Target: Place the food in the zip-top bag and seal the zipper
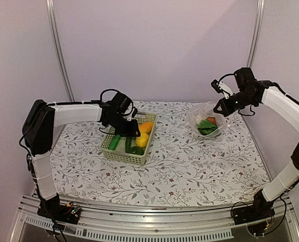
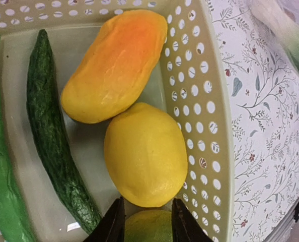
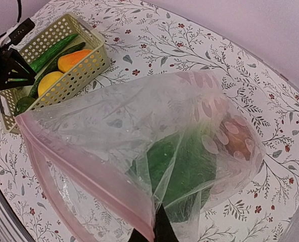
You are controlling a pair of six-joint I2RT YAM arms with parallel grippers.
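The clear zip top bag has a pink zip edge. A green item and a reddish one show through its film. My right gripper is shut on the bag's edge. Over the perforated basket, my left gripper has its fingers moderately apart with a gap between them. Beyond those fingertips in the left wrist view lies a dark green rounded item, partly hidden; the right wrist view shows it lower, in the basket corner.
Also in the basket are a yellow fruit, an orange-yellow fruit, a cucumber and a longer green vegetable. Patterned table lies clear between basket and bag and toward the front.
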